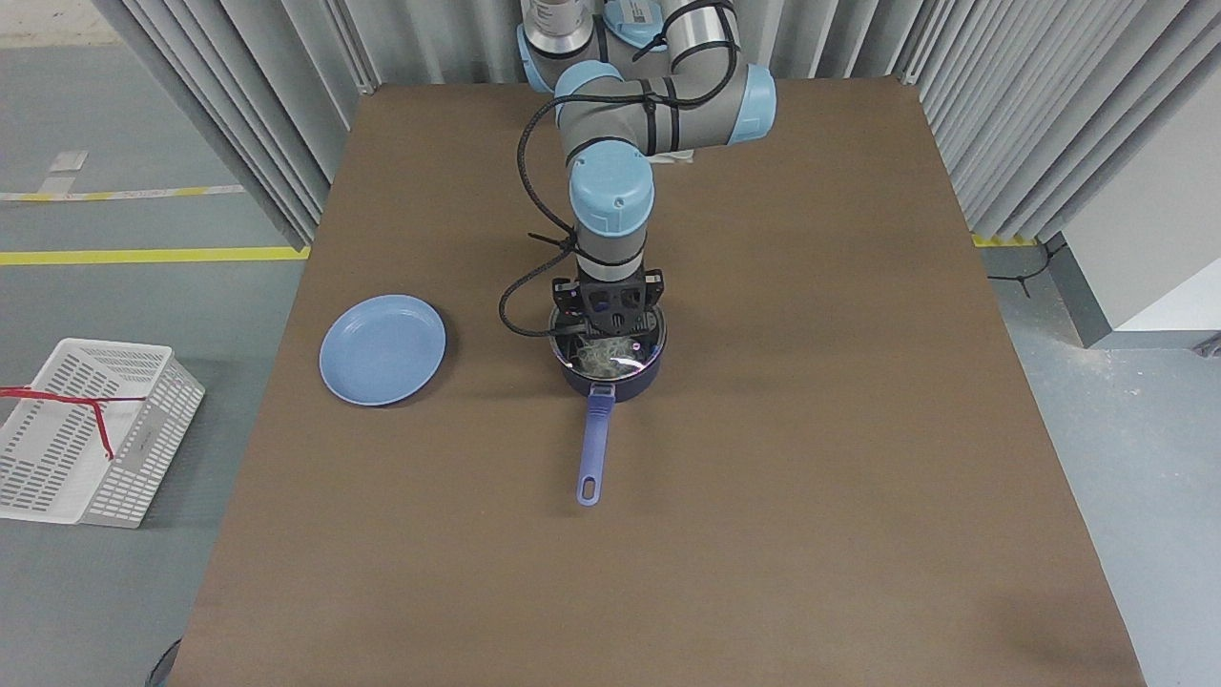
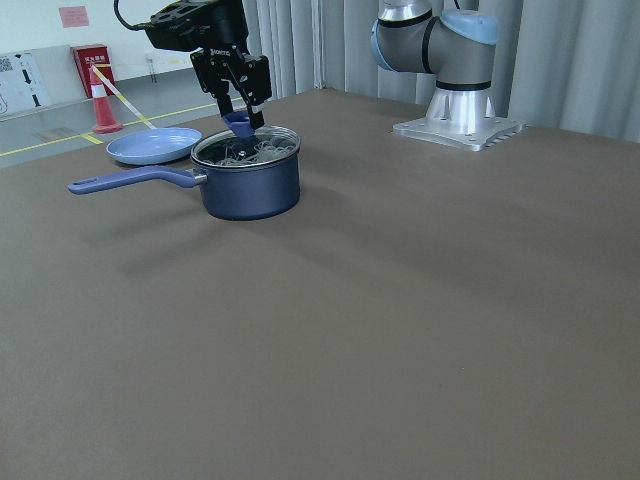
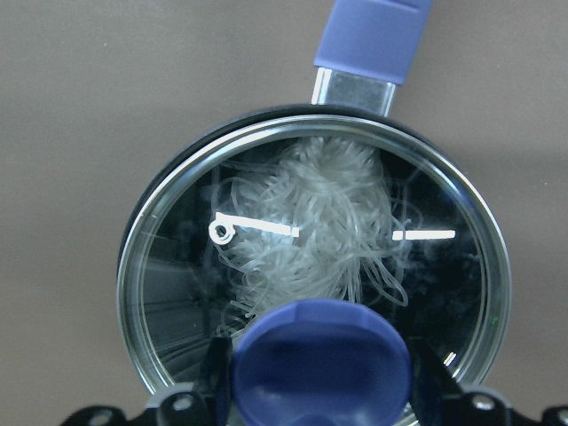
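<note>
A blue saucepan (image 2: pixel 250 195) with a glass lid (image 3: pixel 435 275) sits on the table, pale noodle-like strands visible under the glass; its handle (image 1: pixel 592 452) points toward the front camera. My gripper (image 2: pixel 240 115) is directly over the lid, its fingers on either side of the blue lid knob (image 3: pixel 321 364), shut on it. In the front view the gripper body hides much of the lid.
A blue plate (image 1: pixel 382 349) lies left of the pan on the brown table (image 1: pixel 801 481), which is otherwise clear. A white basket (image 1: pixel 149 458) stands on the floor beyond the left edge.
</note>
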